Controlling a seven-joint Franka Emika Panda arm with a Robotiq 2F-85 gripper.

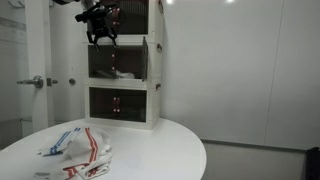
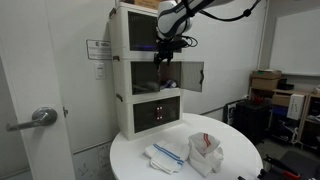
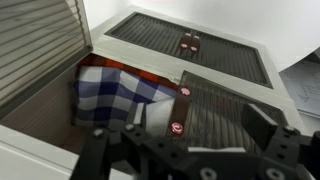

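Note:
My gripper (image 1: 103,38) hangs high in front of the white cabinet (image 2: 123,80), open with nothing held. From the wrist view, the gripper looks into an open compartment whose cloths lie beyond the fingers. A blue-and-white checked cloth (image 3: 115,92) lies inside, with some red fabric along its edge and a white cloth (image 3: 157,118) beside it. The middle compartment's door (image 2: 190,77) stands swung open. On the round table, a white cloth with blue stripes (image 2: 164,156) and another with red stripes (image 2: 206,154) lie crumpled.
The cabinet's lower door (image 2: 156,114) is shut. A door with a metal handle (image 2: 42,118) stands at the left. The white table (image 1: 165,150) is bare on its right side. Shelving with boxes (image 2: 265,80) stands farther back.

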